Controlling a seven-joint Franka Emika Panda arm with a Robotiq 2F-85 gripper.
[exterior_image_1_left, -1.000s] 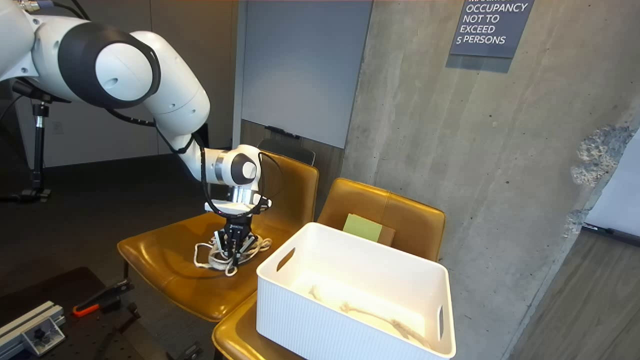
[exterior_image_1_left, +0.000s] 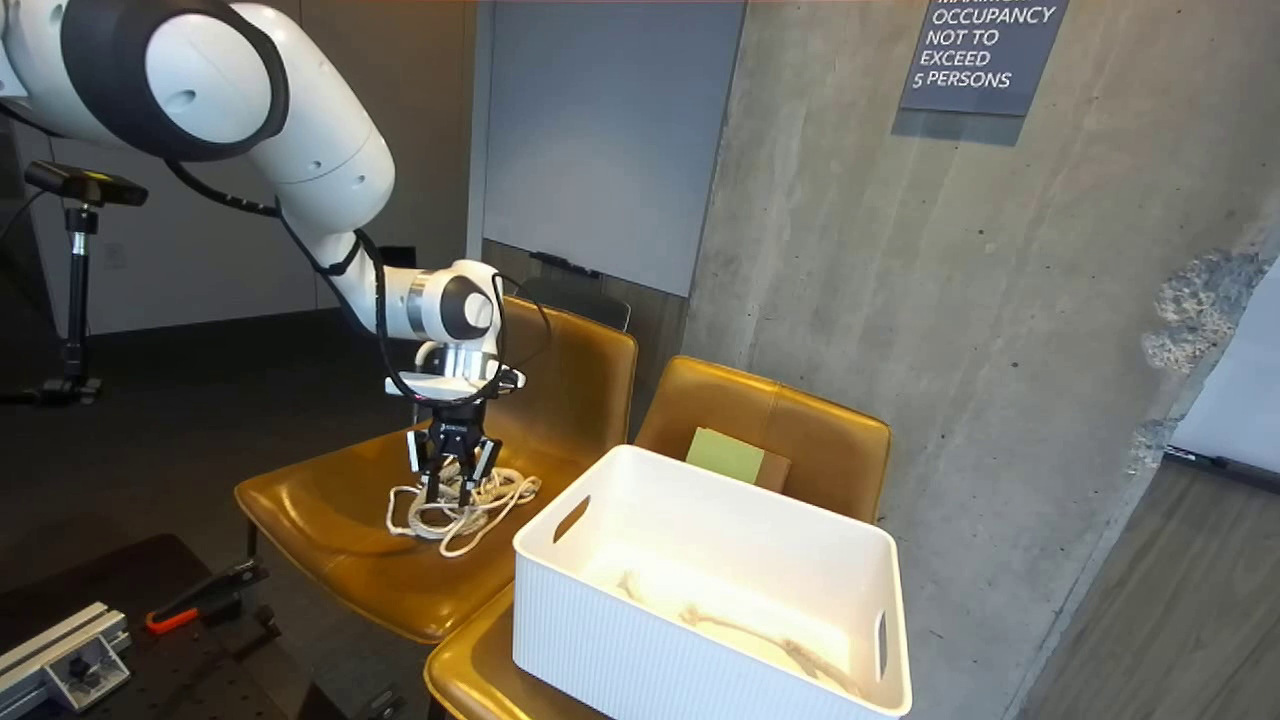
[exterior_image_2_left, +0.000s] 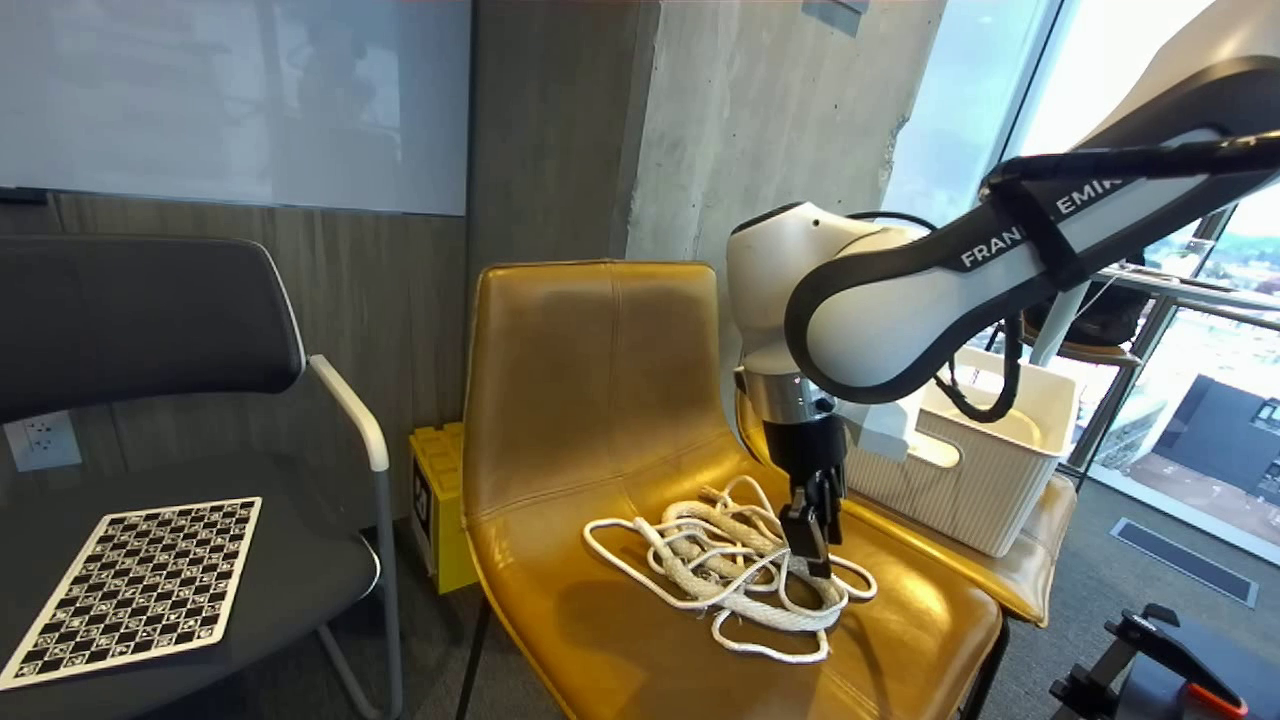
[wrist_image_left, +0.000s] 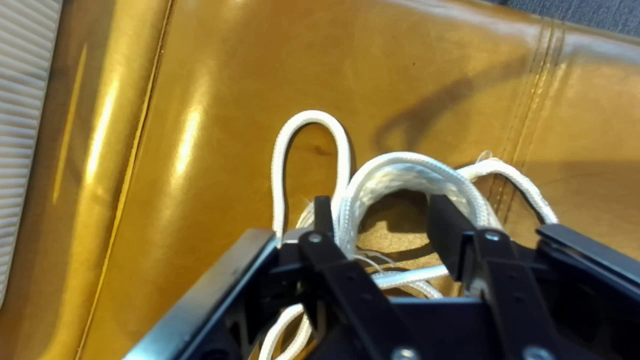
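Observation:
A loose tangle of white rope (exterior_image_2_left: 720, 552) lies on the seat of a tan leather chair (exterior_image_2_left: 588, 384). Over it, pointing down, is my gripper, its fingers open. In the wrist view, thick white loops of the rope (wrist_image_left: 414, 161) pass between and beneath the two dark fingers; whether they touch the pads I cannot tell. One narrow loop reaches out past the left finger. The gripper's body hides the lower part of the tangle there.
Beside it, a white ribbed bin (exterior_image_1_left: 708, 600) with a pale rope-like piece (exterior_image_1_left: 768, 642) inside stands on a second tan chair (exterior_image_1_left: 816, 432). A green-and-brown block (exterior_image_1_left: 734, 456) sits behind the bin. A dark chair (exterior_image_2_left: 144, 324) holds a checkered board (exterior_image_2_left: 138, 588).
My arm has risen and shifted slightly left in exterior view 1. The gripper fingers now stand higher over the rope, and more of the tangle shows.

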